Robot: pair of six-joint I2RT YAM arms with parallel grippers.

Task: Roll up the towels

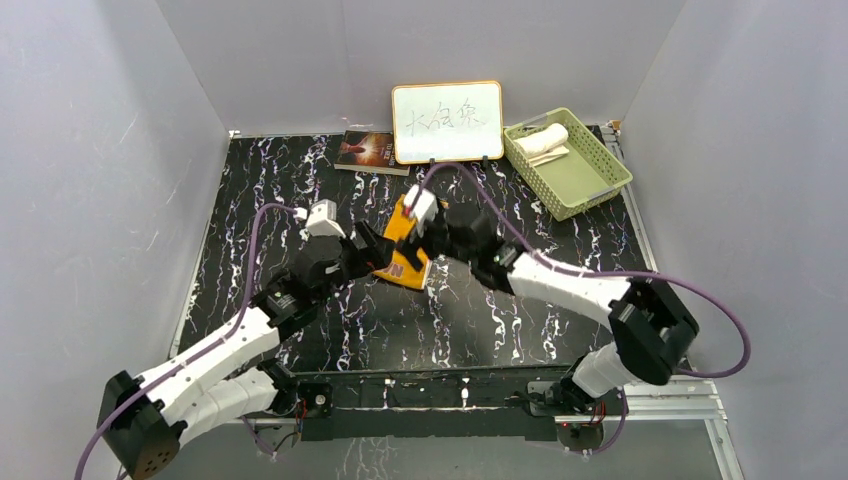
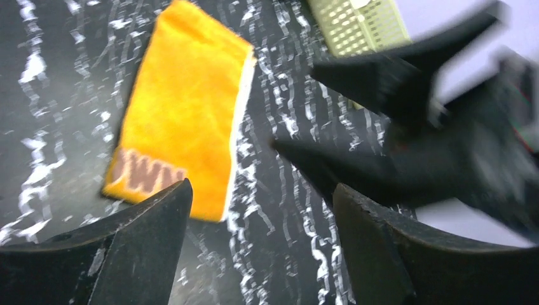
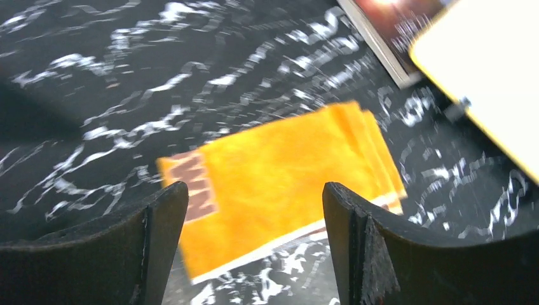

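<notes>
A folded yellow towel (image 2: pixel 184 101) lies flat on the black marbled table, a brownish patterned patch at its near end and a pale edge along its right side. In the top view both arms partly cover it. My left gripper is open above the table near the towel's near end, with nothing between its fingers. Over the towel stands my right gripper, also open and empty, apart from the cloth. The right gripper's dark fingers appear blurred across the left wrist view.
A green basket (image 1: pixel 560 205) at the back right holds a white rolled towel (image 1: pixel 543 142). A whiteboard (image 1: pixel 447 125) and a book (image 1: pixel 372 150) stand behind the towel. The table's right front and far left are free.
</notes>
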